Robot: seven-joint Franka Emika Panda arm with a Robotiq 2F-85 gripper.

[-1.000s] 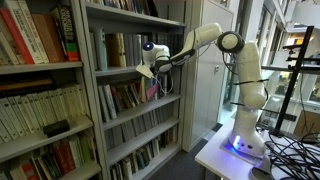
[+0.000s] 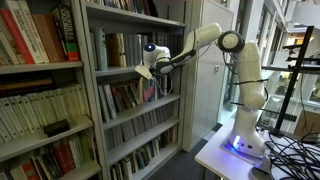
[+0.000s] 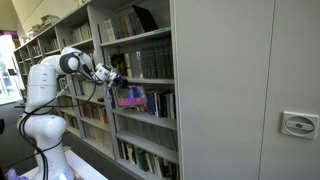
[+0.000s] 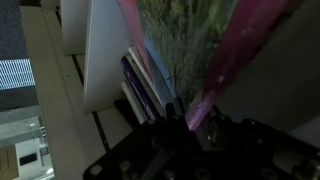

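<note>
A book with a pink border and a green, plant-like picture (image 4: 190, 45) fills the upper middle of the wrist view. Its pink edge runs down to my gripper, which is shut on it; the fingers themselves are dark and hard to make out. From the side, the gripper (image 2: 146, 72) is at the middle shelves of the light grey bookcase, with pink and green (image 2: 150, 88) showing just below it. The other exterior view has a pink and blue patch (image 3: 130, 98) under the gripper (image 3: 117, 80), at shelf height.
Close beside the held book stand several books (image 4: 145, 80) with dark blue and white spines. Rows of books (image 3: 150, 62) fill neighbouring shelves. An upright bookcase panel (image 2: 91, 75) stands left of the gripper. The white table (image 2: 225, 158) has clear space.
</note>
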